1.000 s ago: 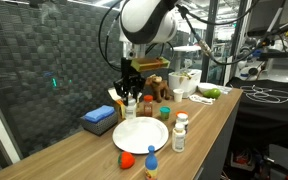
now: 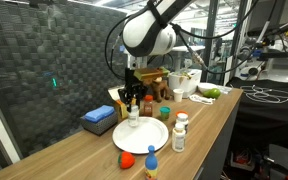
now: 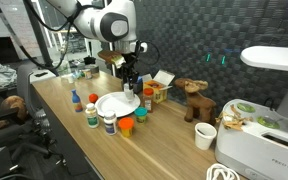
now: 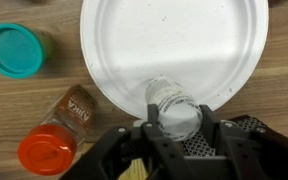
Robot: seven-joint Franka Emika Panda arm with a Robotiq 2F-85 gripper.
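A white bottle [image 2: 134, 116] stands upright at the back part of the round white plate [image 2: 142, 139]. My gripper [image 2: 134, 104] is shut on its top from above. In the wrist view the bottle's round white cap [image 4: 180, 121] sits between the dark fingers, and its body reaches over the plate's rim [image 4: 102, 70]. Exterior view 2 shows the bottle [image 3: 127, 93] at the plate [image 3: 110, 107] too, partly hidden by the arm. Whether its base touches the plate I cannot tell.
An orange-capped jar [image 4: 49, 147] and a teal-lidded jar [image 4: 18, 48] stand close by. Several bottles, including a white one [image 2: 179, 136], and a red toy strawberry [image 2: 126, 160] surround the plate. Behind lie a blue box [image 2: 99, 113], a cardboard box [image 3: 162, 81] and a brown toy animal [image 3: 198, 100].
The gripper and the white bottle have come down towards the plate's back part. The other objects have stayed where they were.
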